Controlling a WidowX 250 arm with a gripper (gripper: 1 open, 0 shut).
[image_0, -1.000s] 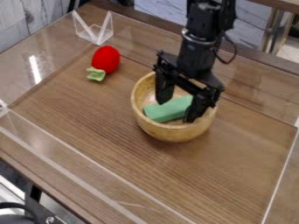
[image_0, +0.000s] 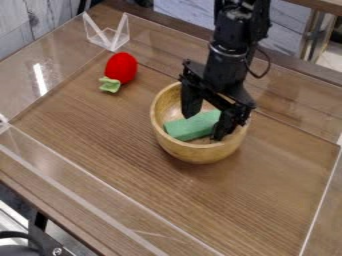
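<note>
A wooden bowl (image_0: 198, 151) sits in the middle of the table, holding a green oblong object (image_0: 193, 127). My dark gripper (image_0: 210, 107) comes down from the top over the bowl, its open fingers reaching in around the green object's area. The fingertips partly hide what lies beneath; whether they touch the green object I cannot tell.
A red round object (image_0: 120, 67) lies at the upper left with a small green piece (image_0: 111, 86) beside it. A clear container (image_0: 107, 28) stands at the far top left. The wooden table (image_0: 94, 190) is otherwise clear at left and front.
The gripper has shifted slightly within the bowl, its fingers at a somewhat different spread and angle. The bowl and green object have moved only slightly.
</note>
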